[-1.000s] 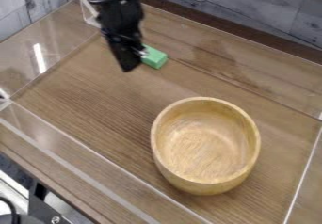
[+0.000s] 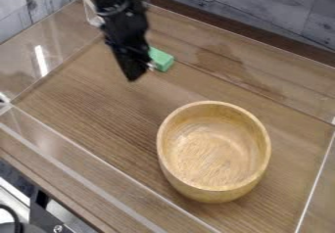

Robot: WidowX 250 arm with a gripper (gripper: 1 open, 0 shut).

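Observation:
A black robot arm reaches in from the top of the camera view, its gripper [image 2: 133, 73] low over the wooden tray floor at the upper middle, just left of a small green block [image 2: 160, 59]. Whether its fingers are open or shut is too blurred to tell. A round light-wood bowl [image 2: 213, 149] stands at the lower right, well apart from the gripper.
The wooden tray's floor [image 2: 78, 119] is clear on the left and at the upper right. Raised walls border it at the back, and cables show beyond the lower left edge.
Still only part of the green block shows now. The bowl stays in place.

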